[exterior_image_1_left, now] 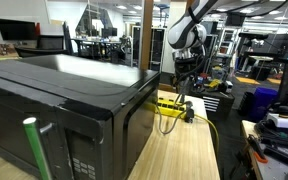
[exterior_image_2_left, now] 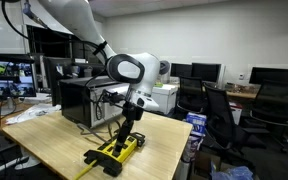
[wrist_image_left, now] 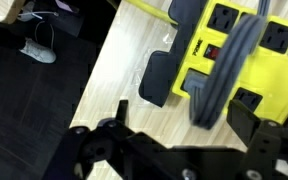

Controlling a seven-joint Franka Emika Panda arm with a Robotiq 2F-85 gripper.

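A yellow power strip [wrist_image_left: 269,70] with black sockets lies on the light wooden table, across the upper right of the wrist view. A dark grey, blurred cord-like piece [wrist_image_left: 229,72] rises close to the camera and covers part of the strip. My gripper is open above the table at the strip's near side, its black fingers well apart. The grey piece passes near the right finger; whether they touch, I cannot tell. In exterior view 2 the yellow strip [exterior_image_2_left: 112,162] lies below the white arm [exterior_image_2_left: 134,72].
A large black box-shaped appliance [exterior_image_1_left: 84,100] fills much of exterior view 1, beside the strip. A yellow cord [exterior_image_1_left: 213,128] runs off the table's edge. Bare wood [exterior_image_1_left: 179,158] lies in front of the strip.
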